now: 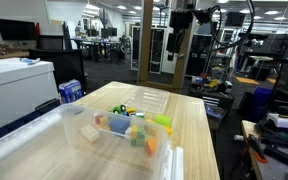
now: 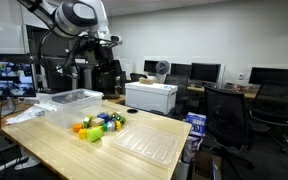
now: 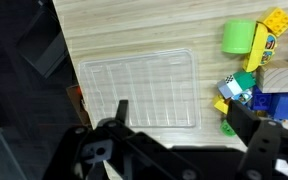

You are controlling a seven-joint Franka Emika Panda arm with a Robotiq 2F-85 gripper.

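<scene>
My gripper stands open high above the table, with nothing between its fingers. In the wrist view, a clear flat lid or tray (image 3: 141,88) lies on the wood to the left. At the right is a loose cluster of toys: a green cylinder (image 3: 238,37), a yellow piece (image 3: 261,45), a wooden block (image 3: 276,75), a blue block (image 3: 287,106) and several smaller coloured blocks. A clear plastic bin (image 1: 114,138) stands on the table in exterior view 1, partly in front of the toys. In exterior view 2, the gripper (image 2: 108,88) hangs over the toy area.
A blue box (image 1: 71,91) stands by the table's far-left edge in exterior view 1. The wooden tabletop (image 2: 64,155) has bare room in front of the toys in exterior view 2. Office chairs and a white cabinet (image 2: 150,97) are beyond the table.
</scene>
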